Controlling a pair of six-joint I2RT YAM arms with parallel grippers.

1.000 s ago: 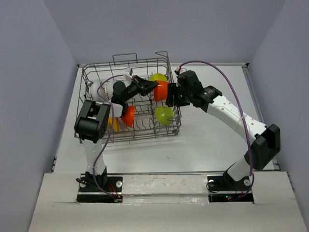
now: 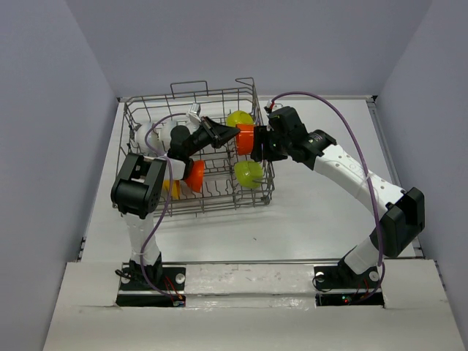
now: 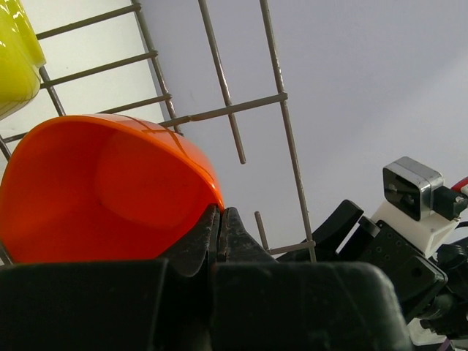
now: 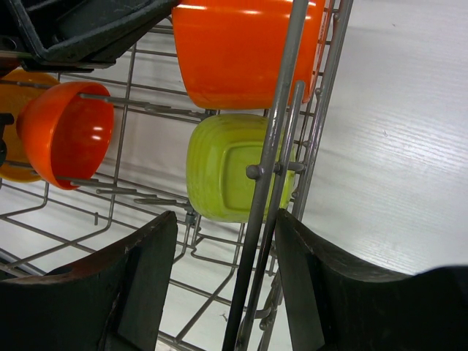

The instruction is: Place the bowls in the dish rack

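In the top view, my left gripper [image 2: 237,131] is shut against an upper orange bowl [image 2: 246,139] on the right side of the dish rack [image 2: 212,197]. Its closed tips meet that bowl's rim in the left wrist view; whether the rim is pinched cannot be made out. The bowl [image 3: 80,197] lies on its side, its hollow towards that gripper. Over the rack's right edge, my right gripper stands open, with rack wires between its fingers and no bowl. A green bowl [image 4: 227,164] sits in front of the upper orange one, another green bowl [image 2: 238,118] behind.
A lower orange bowl [image 2: 194,175] and a yellow bowl [image 2: 174,189] stand front left in the rack, partly behind the left arm. White bowls [image 2: 146,137] fill the back left. Upright rack wires [image 4: 272,139] crowd the right edge. The table [image 2: 329,227] right of the rack is bare.
The upper orange bowl has turned and shifted slightly toward the front, and the left gripper's tip has edged toward the front with it. The right arm stays put.
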